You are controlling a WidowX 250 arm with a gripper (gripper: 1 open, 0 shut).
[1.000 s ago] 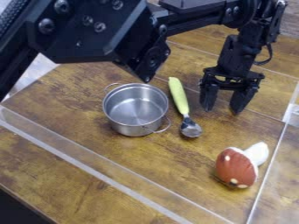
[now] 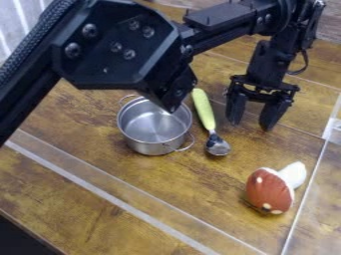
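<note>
My gripper (image 2: 252, 112) is open, low over the wooden table at the upper right, with nothing visible between its fingers. To its left lies a spoon-like utensil (image 2: 204, 112) with a pale yellow-green handle and a metal head. A steel pot (image 2: 155, 127) with wire handles stands further left. A red-capped toy mushroom (image 2: 270, 191) with a white stem lies below the gripper, toward the lower right.
The wooden table (image 2: 107, 199) has clear room at the lower left and middle. Clear strips run along its surface and right side. The black arm covers much of the upper left.
The upper part of the arm at the left has shifted slightly. The gripper, pot, utensil and mushroom show no visible movement.
</note>
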